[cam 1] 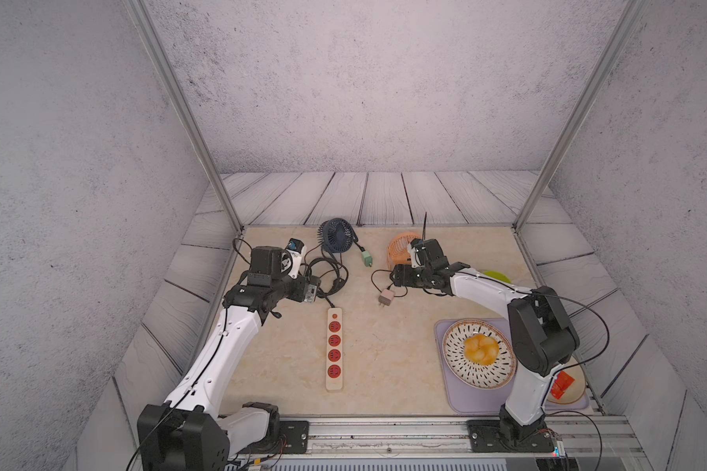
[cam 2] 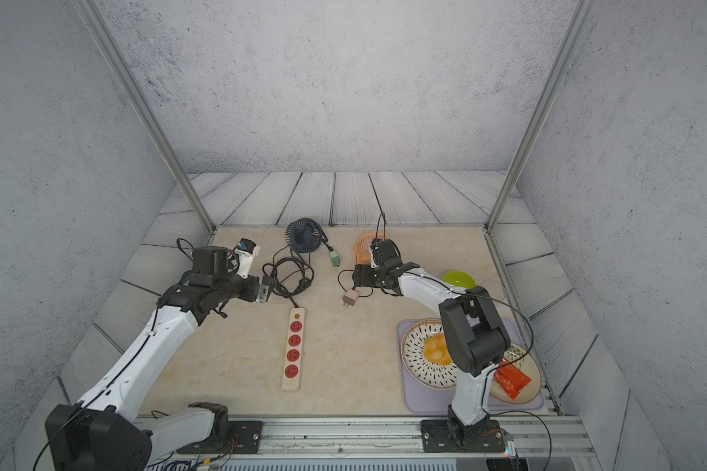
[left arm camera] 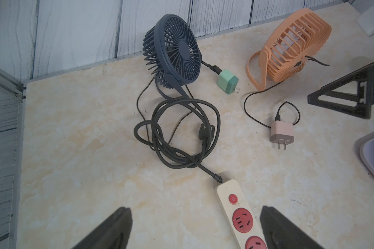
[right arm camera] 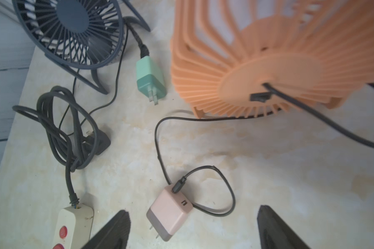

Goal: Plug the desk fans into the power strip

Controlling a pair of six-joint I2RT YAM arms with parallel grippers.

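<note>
A cream power strip (cam 1: 334, 381) with red sockets lies left of the table's middle. Behind it stands a dark blue fan (left arm camera: 178, 49), its cord ending in a green plug adapter (left arm camera: 227, 81). The orange fan (right arm camera: 278, 78) is partly covered by my right arm in the top views; its cord runs to a pink plug adapter (right arm camera: 170, 211), prongs toward the front. My right gripper is part open above the table, the adapter lying below between its fingers, not gripped. Over the left side, my left gripper stands open and empty.
The strip's coiled black cable (left arm camera: 182, 132) lies between strip and blue fan. At front right, a lilac tray (cam 1: 450, 396) carries plates of food. A green bowl (cam 2: 458, 278) is behind it. Table around the pink adapter is clear.
</note>
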